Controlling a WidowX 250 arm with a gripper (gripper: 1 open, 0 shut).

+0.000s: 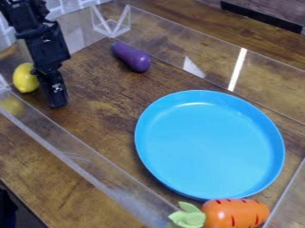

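Note:
My black gripper (41,86) reaches down at the left edge, shut on a yellow object (25,77) at the corner of the clear-walled enclosure. The object is partly hidden by the fingers. A purple eggplant (131,57) lies at the back. A large blue plate (209,141) sits to the right, and an orange carrot with a pale green top (234,214) lies at the lower right.
Clear walls run along the left and across the back and right of the wooden surface. The middle between gripper and plate is bare.

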